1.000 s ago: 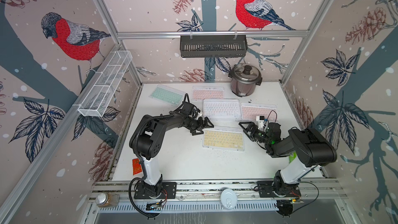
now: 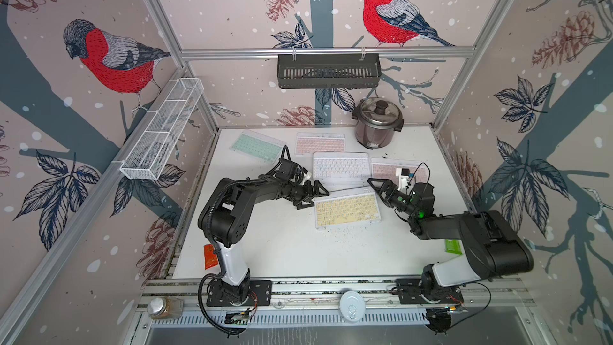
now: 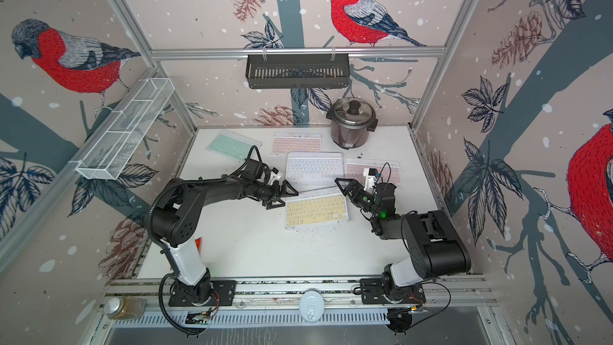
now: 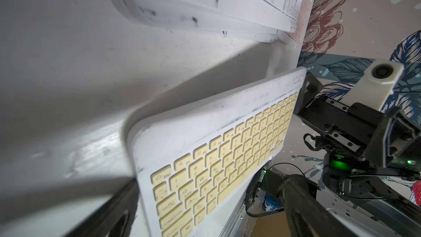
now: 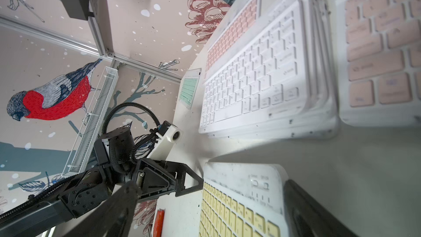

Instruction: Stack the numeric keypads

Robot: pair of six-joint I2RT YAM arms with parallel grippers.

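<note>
The white keyboard with yellow keys (image 2: 348, 209) lies slanted at the table's centre, its right end farther back. In the left wrist view a shadow runs along its back edge, so that side looks raised. At its left end, my left gripper (image 2: 319, 196) stands open, a dark finger (image 4: 109, 212) close to the edge. My right gripper (image 2: 378, 191) is open around the right end, one finger (image 5: 307, 210) against or very near the corner. Behind lies a stack of white keyboards (image 5: 256, 68), the top one with white keys.
Pink-key keyboards lie right of the stack (image 5: 381, 52) and behind it (image 2: 320, 143). A green-key keyboard (image 2: 257, 145) is at the back left, and a cooker (image 2: 378, 129) at the back right. The front table is clear but for an orange packet at the left and a small green object at the right.
The yellow-key keyboard has turned, its right end moving back and slightly right. My right gripper has moved back and its arm has swung outward. The left arm looks unmoved.
</note>
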